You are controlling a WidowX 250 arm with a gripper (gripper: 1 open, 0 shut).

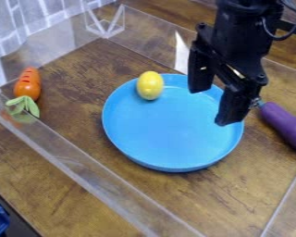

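My black gripper [215, 93] is open above the right part of a blue plate [163, 134], which lies flat on the wooden table. A yellow egg-shaped object [150, 85] rests at the plate's upper left. Nothing shows held between the fingers.
An orange carrot with green leaves [27, 85] lies at the far left, and a purple vegetable [284, 126] at the right, beside the plate. A white glare shows on the clear plastic wall behind the gripper. Clear table [200, 204] fills the front. Clear plastic edges border the area.
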